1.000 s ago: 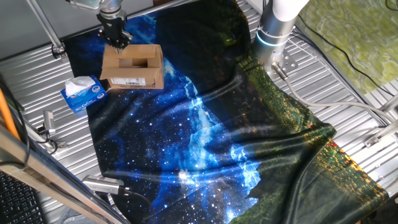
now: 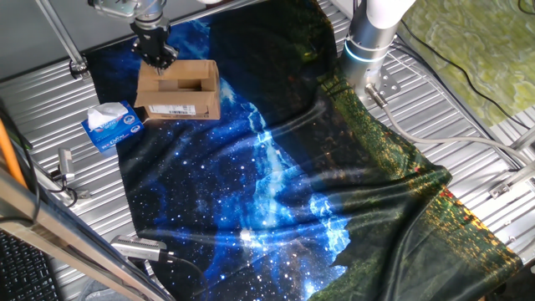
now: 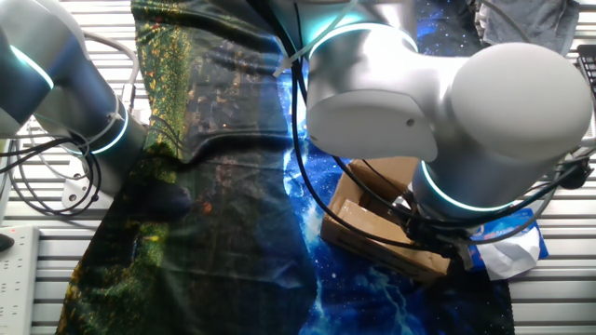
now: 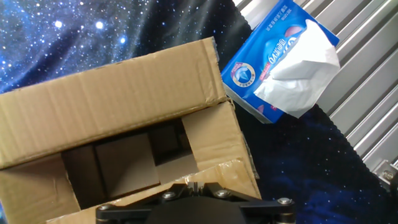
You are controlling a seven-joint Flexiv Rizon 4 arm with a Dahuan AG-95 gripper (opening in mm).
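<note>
An open cardboard box (image 2: 178,90) stands on the dark, star-printed cloth, its top flaps spread. In the wrist view the box (image 4: 112,106) fills the left and middle, and its inside looks empty where it shows. My gripper is at the lower edge of that view, over the near flap, with its fingertips close together. In exterior view 1 the gripper (image 2: 160,68) is at the box's back left edge. Whether the flap's cardboard is between the fingers cannot be made out. The arm hides the gripper in exterior view 2.
A blue tissue pack (image 4: 283,59) with a white tissue sticking out lies beside the box. The printed cloth (image 2: 242,192) is wrinkled, with wide free room in front of the box. A metal frame post (image 2: 63,33) rises at the back left.
</note>
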